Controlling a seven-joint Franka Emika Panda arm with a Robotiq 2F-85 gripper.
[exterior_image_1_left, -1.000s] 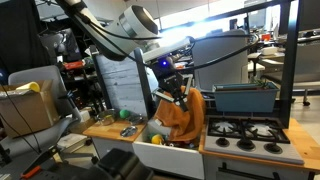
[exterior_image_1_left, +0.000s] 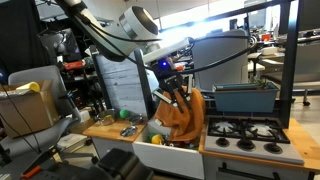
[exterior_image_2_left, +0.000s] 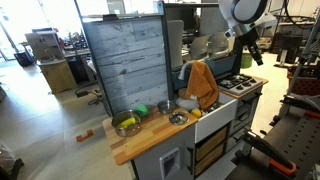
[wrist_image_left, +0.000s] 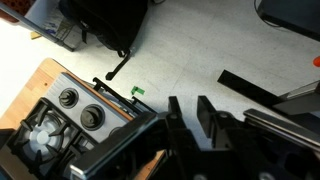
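Observation:
My gripper is open, and the space between its dark fingertips is empty in the wrist view. In exterior view 1 the white arm (exterior_image_1_left: 135, 38) reaches out from the upper left, its hand held in the air in front of an orange towel (exterior_image_1_left: 185, 120). The wrist view looks down past the fingers onto grey floor, with the stove (wrist_image_left: 65, 125) at the lower left. A white sink basin (exterior_image_1_left: 168, 158) stands below the towel, and small coloured items (exterior_image_1_left: 157, 140) show inside it.
Metal bowls (exterior_image_2_left: 126, 121) sit on the wooden counter (exterior_image_2_left: 140, 145) left of the towel. A blue-green bin (exterior_image_1_left: 240, 98) stands behind the stove. Black cables hang by the arm. A dark bag or chair part (wrist_image_left: 110, 22) lies on the floor in the wrist view.
The hand in front of the towel has shifted or tilted slightly in exterior view 1. The towel, sink basin, stove and bowls look unmoved.

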